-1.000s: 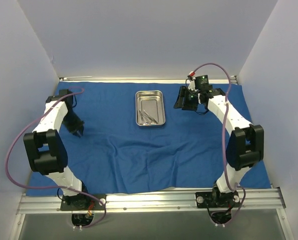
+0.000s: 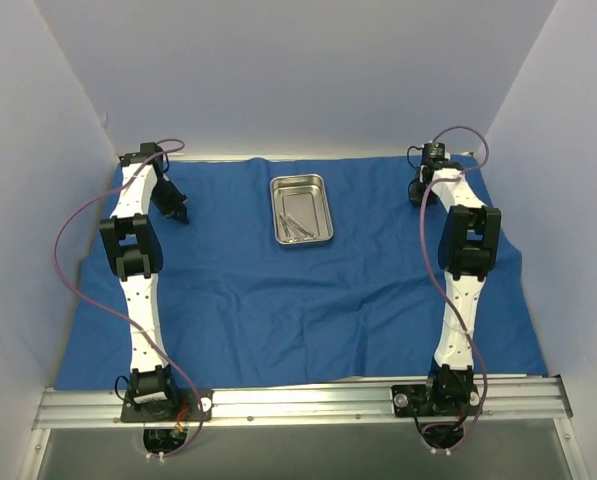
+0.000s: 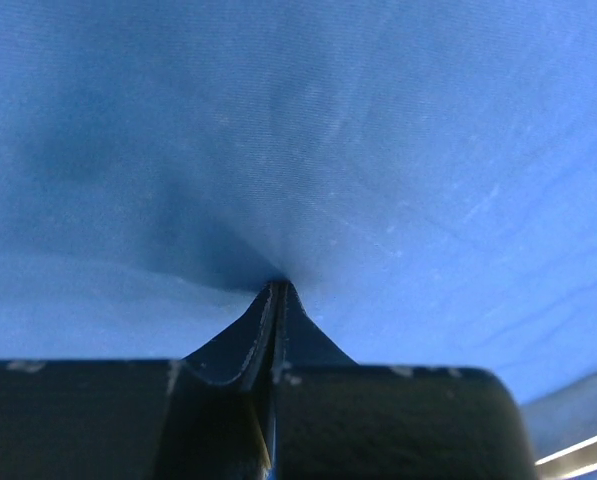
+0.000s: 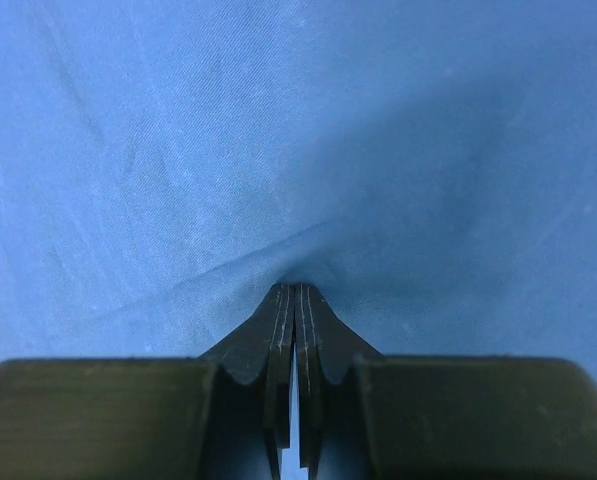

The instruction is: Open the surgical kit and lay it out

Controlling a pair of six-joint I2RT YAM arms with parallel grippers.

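The blue cloth (image 2: 248, 320) is spread over most of the table. On it stands a metal tray (image 2: 325, 190) with thin silvery instruments (image 2: 296, 226) inside. My left gripper is closed at the back left, and creases in the cloth run into its fingertips. At the back right, my right gripper is likewise shut, with a fold of cloth by its tips. Both appear to pinch the cloth; the pinched bits themselves are hidden. Only a bright metal edge of the tray shows in the lower right corner of the left wrist view.
Grey walls (image 2: 18, 200) stand close to both arms on the outside. A metal rail (image 2: 308, 400) runs along the front edge. Ripples cross the cloth in front of the tray; the rest of it is bare and clear.
The right one has swung from near the tray to the back right, the left one back and rightward. Latterly the cloth's back edge and the tray have shifted backward.
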